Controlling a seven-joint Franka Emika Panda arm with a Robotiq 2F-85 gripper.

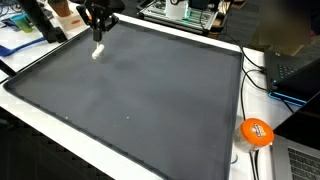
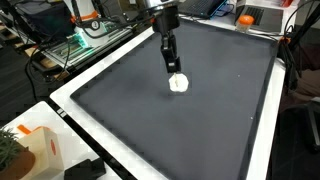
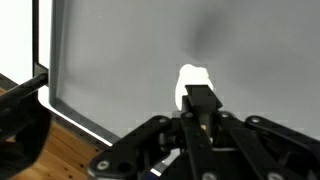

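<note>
A small white object hangs below my gripper, near the far left part of the grey board in exterior view 1. From the other side, exterior view 2 shows the gripper pointing down with the white object at its tip. The wrist view has the white object sticking out past the dark fingers. The gripper is shut on it. Part of the object is hidden by the fingers. Whether it touches the board is hard to tell.
An orange-topped container stands beyond the board's right edge, near a laptop. Cups and tools crowd the far left, including a brown cup. The board's surface is otherwise clear.
</note>
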